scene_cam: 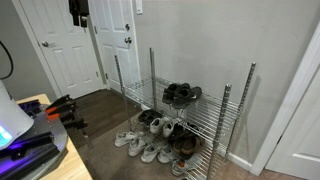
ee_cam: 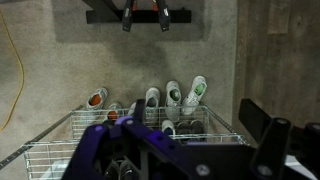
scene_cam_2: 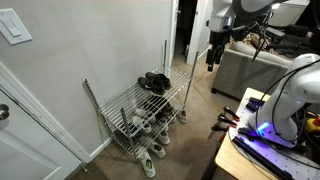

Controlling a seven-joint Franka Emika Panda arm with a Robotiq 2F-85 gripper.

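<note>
In exterior view 2 my gripper (scene_cam_2: 213,58) hangs high near the top right, pointing down. Its dark end also shows at the upper left of exterior view 1. Two wide-apart dark fingers (ee_cam: 265,145) fill the lower part of the wrist view, with parts of the wire rack and shoes visible between them. Well below stands a wire shoe rack (scene_cam: 212,115). Black shoes (scene_cam: 180,94) lie on its upper shelf. Lower down are brown shoes (scene_cam: 186,145) and pale shoes (scene_cam: 150,153). A white pair (ee_cam: 195,90) shows near the rack's edge in the wrist view. The fingers hide part of the rack.
Metal posts (scene_cam: 240,95) rise above the rack beside the wall (scene_cam: 210,40). Clamps with orange parts (scene_cam_2: 225,124) jut out by the wooden table (scene_cam_2: 235,165). Bare floor (scene_cam_2: 195,140) lies between table and rack. A grey sofa (scene_cam_2: 237,75) stands behind.
</note>
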